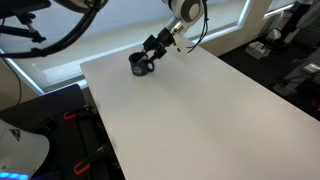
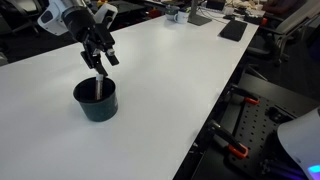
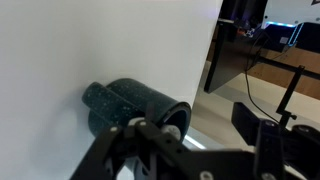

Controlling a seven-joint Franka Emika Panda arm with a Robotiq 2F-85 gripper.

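Observation:
A dark green mug stands upright on the white table. Its handle shows in exterior view 1. My gripper is above the mug's far side, its fingers parted, with one fingertip close to the rim. From the mouth of the mug rises a slim pale object; what it is, and whether a finger touches it, I cannot tell. Seen from the wrist, the mug lies ahead of the spread fingers, which partly cover its lower portion.
The white table is bare across its middle and near side. A black frame with red-marked parts borders it. Other items sit at the table's far end.

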